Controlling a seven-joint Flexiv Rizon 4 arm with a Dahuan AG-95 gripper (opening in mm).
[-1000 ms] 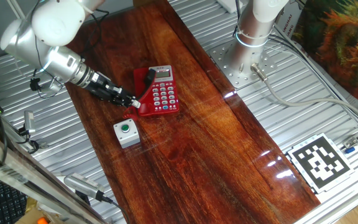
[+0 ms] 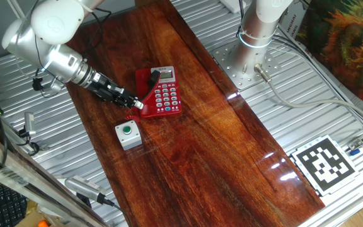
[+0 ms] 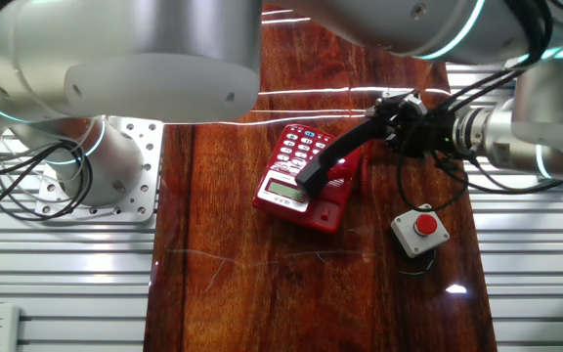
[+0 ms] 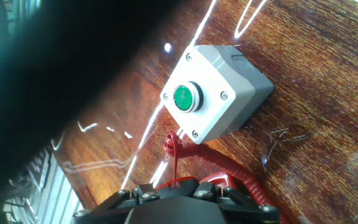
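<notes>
A red desk phone (image 2: pixel 164 101) lies on the wooden table, its keypad and display facing up. Its black handset (image 3: pixel 335 156) slants over the phone, the far end by the display and the other end at my gripper (image 3: pixel 389 119). The fingers look shut on that cord end. In the wrist view, the red coiled cord (image 4: pixel 232 167) runs to the dark handset end between the fingers, which are partly hidden at the bottom edge. In exterior view 1, my gripper (image 2: pixel 137 103) is at the phone's left front corner.
A grey box with a green button (image 2: pixel 128 134) stands close to the phone and gripper. Another box with a red button (image 3: pixel 421 231) sits on the arm's other side. A marker board (image 2: pixel 323 165) lies at the table's edge. Much of the tabletop is bare.
The arm has shifted only slightly. The phone, handset and green-button box look the same as before.
</notes>
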